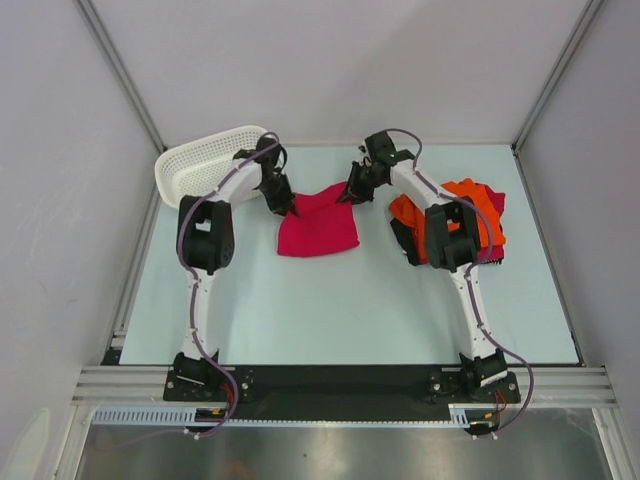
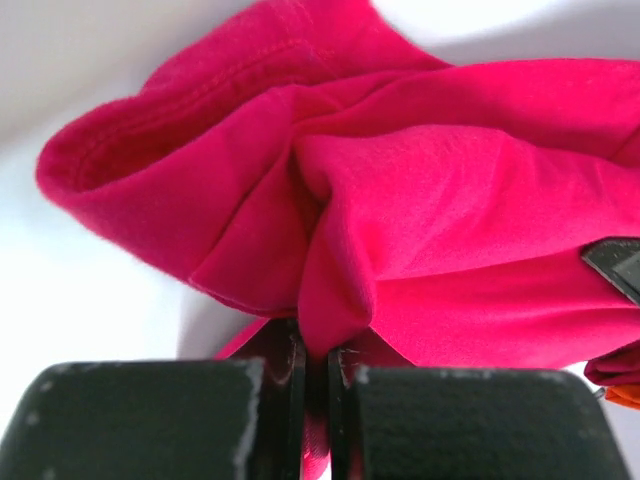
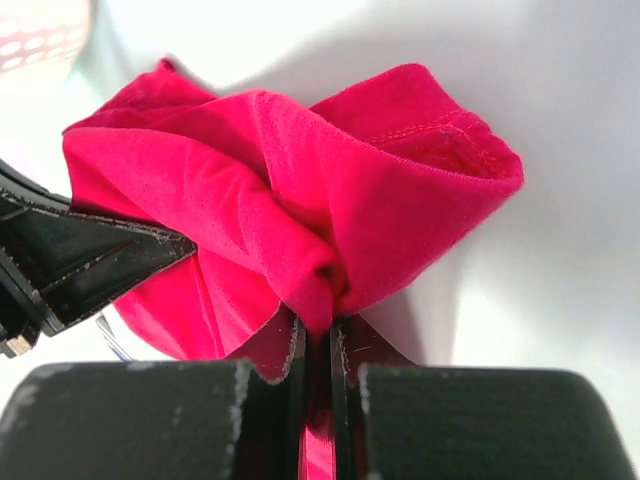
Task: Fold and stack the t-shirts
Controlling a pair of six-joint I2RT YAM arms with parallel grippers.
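A pink-red t-shirt (image 1: 318, 235) lies partly folded at the back middle of the table. My left gripper (image 1: 292, 210) is shut on its left side, and the cloth (image 2: 420, 200) bunches up between the fingers in the left wrist view. On the shirt's right side my right gripper (image 1: 347, 199) is shut too, pinching a gathered fold of the fabric (image 3: 260, 210). Behind the grippers the far part of the shirt stands up in creases, while the near part hangs or lies smooth toward the table's front; which of these I cannot tell.
At the back left stands a white perforated basket (image 1: 205, 165), close to the left arm. A pile of orange, red and black shirts (image 1: 470, 205) lies at the right, beside the right arm. The table's front (image 1: 340, 310) is bare.
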